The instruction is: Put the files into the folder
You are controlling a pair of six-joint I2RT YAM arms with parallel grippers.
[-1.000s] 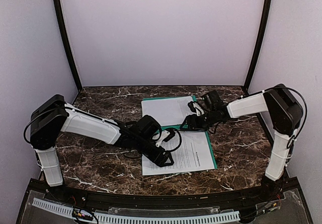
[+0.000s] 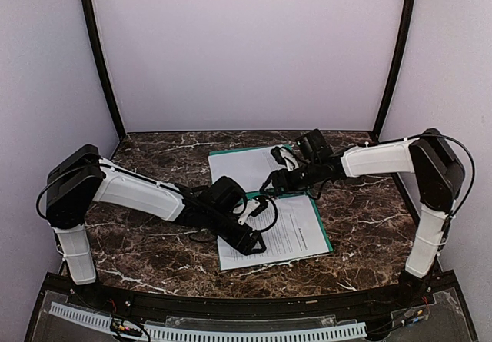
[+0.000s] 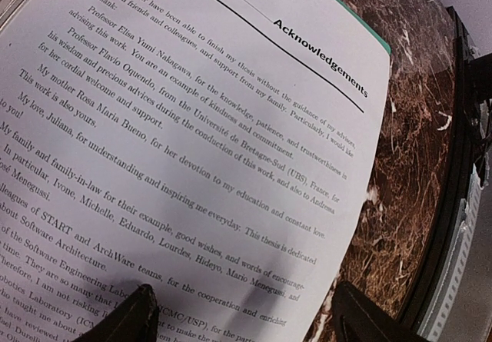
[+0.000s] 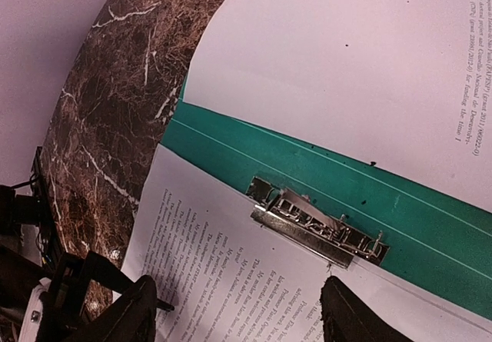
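A teal folder (image 4: 207, 134) lies open, with a metal clip (image 4: 315, 227) at its spine. White paper covers each half: a printed sheet (image 3: 192, 150) headed "Acknowledgements" on the near half, another sheet (image 4: 330, 58) on the far half. My left gripper (image 2: 252, 244) is over the near sheet, its fingers apart at the bottom of the left wrist view with paper and some of the marble table visible beneath. My right gripper (image 2: 273, 184) is open above the spine by the clip, with nothing seen between its fingers.
The brown marble table (image 2: 369, 234) is bare on both sides of the folder. Pale walls enclose the back and sides, and a dark rail runs along the front edge.
My right gripper has moved a little left and up in the top view. The far part of the folder has shifted left, and the near part slightly. The left arm looks still.
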